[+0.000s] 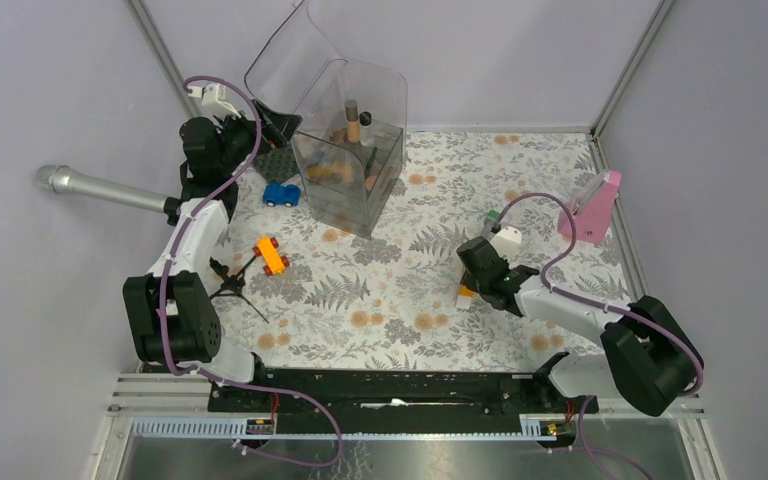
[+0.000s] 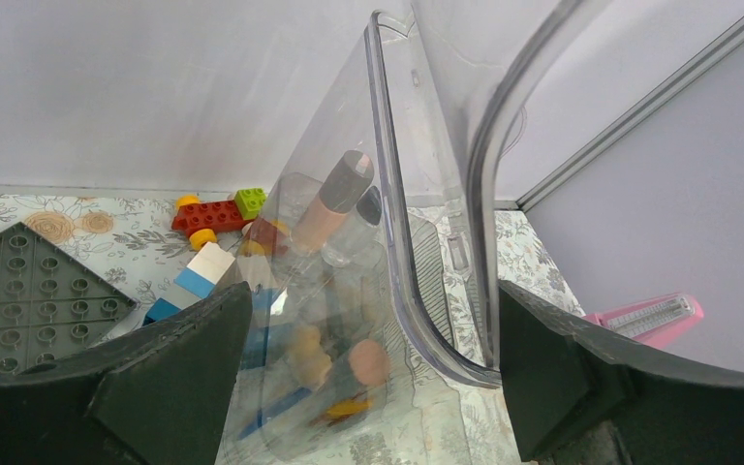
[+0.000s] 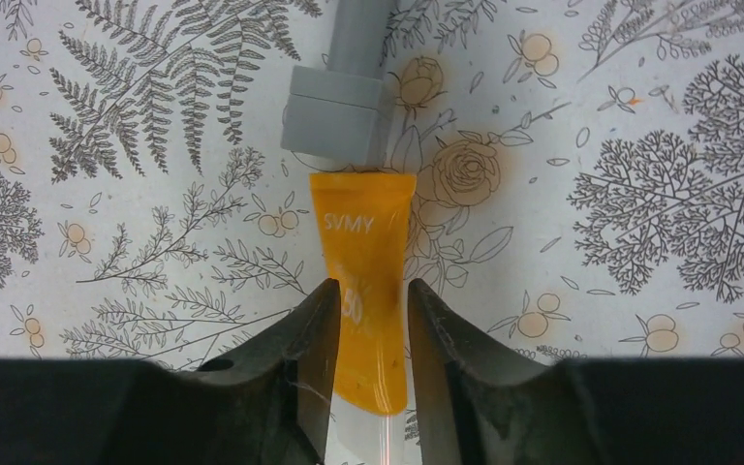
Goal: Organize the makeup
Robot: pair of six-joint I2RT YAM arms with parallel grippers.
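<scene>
An orange tube (image 3: 363,242) with a white cap lies on the floral mat, right below a grey object (image 3: 334,121). My right gripper is over the tube, fingers part apart at its sides; whether they grip it is unclear. The clear organizer (image 1: 348,200) stands at the back with its lid raised, holding bottles (image 2: 334,199) and other items. My left gripper is open at the lid's edge (image 2: 484,232), which stands between its fingers.
Toy bricks (image 2: 203,218), a dark grid plate (image 2: 24,300), a blue car (image 1: 280,195) and an orange car (image 1: 271,257) are on the left. A pink object (image 1: 592,208) stands back right. The front centre is clear.
</scene>
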